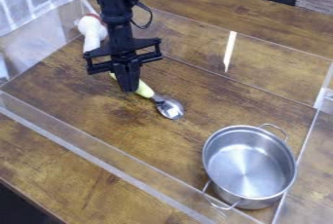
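The black gripper [123, 70] is low over the wooden surface at left of centre, shut, its fingertips over the upper end of a yellow-handled spoon [168, 106]. The spoon's metal head points down and to the right. Whether anything is between the fingers cannot be made out. A steel pot [247, 167] with two handles stands at the lower right.
A white object [92, 33] lies at the upper left, behind the gripper. A thin white upright strip [229, 52] is at the upper right. Clear walls border the work area. The middle of the wood is fairly clear.
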